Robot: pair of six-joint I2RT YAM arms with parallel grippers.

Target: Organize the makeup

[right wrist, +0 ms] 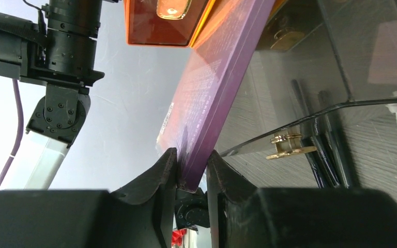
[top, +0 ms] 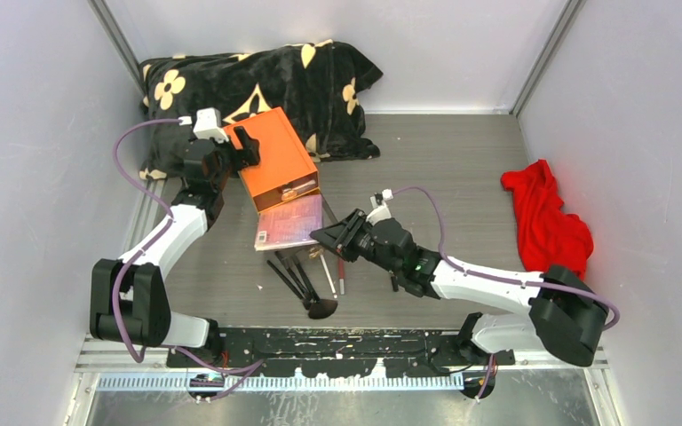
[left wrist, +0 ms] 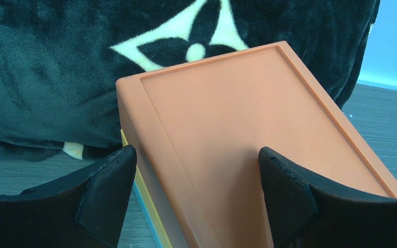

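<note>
The orange makeup box point(top: 275, 146) stands tilted at the left of centre. Over its upper left edge sits my left gripper point(top: 246, 147), fingers part open; in the left wrist view, one finger point(left wrist: 115, 186) is outside the side wall and the other lies over the lid. A flat pink palette point(top: 289, 222) sticks out from the box's front, and my right gripper point(top: 314, 237) is shut on its near right corner. The right wrist view shows the palette point(right wrist: 222, 88) on edge between the fingertips, slanting above a clear drawer point(right wrist: 281, 106) with a gold knob point(right wrist: 291, 145). The palette's far end is partly hidden.
Several dark brushes point(top: 295, 280) and a white stick point(top: 329, 277) lie in front of the box. A black patterned blanket point(top: 346, 75) is behind it, a red cloth point(top: 546, 213) far right. Bare floor point(top: 435, 151) spreads to the right.
</note>
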